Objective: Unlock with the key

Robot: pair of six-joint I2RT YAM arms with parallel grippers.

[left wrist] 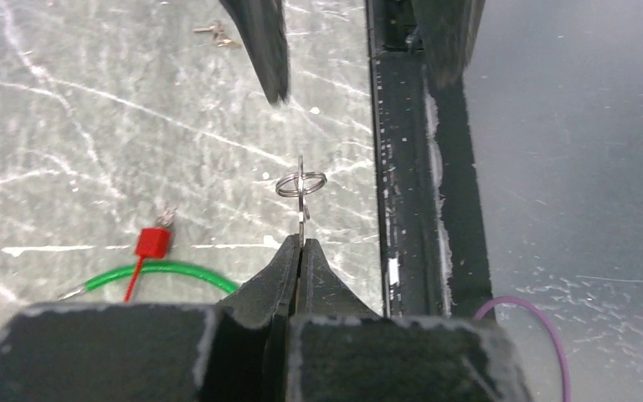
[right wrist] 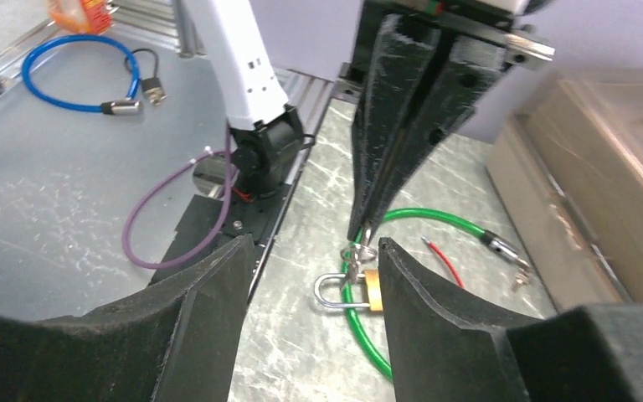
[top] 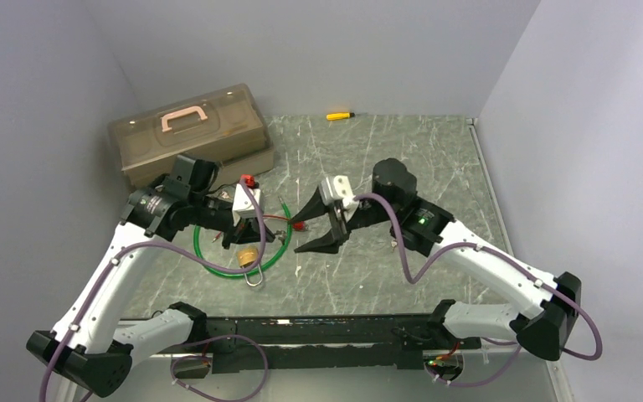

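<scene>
My left gripper is shut on a thin key (left wrist: 300, 209) with metal rings (left wrist: 318, 180), held upright between its tips in the left wrist view. My right gripper (top: 295, 235) stands open just to the right of it, its fingers empty. In the right wrist view the brass padlock (right wrist: 374, 289) with its steel shackle lies on the mat below the key. The top view also shows the padlock (top: 247, 258), near the left gripper.
A green cable (top: 211, 266) loops around the padlock, with a red tag (left wrist: 151, 242) nearby. A plastic toolbox (top: 184, 138) fills the back left; a yellow screwdriver (top: 338, 115) lies at the back. The mat's right half is largely clear.
</scene>
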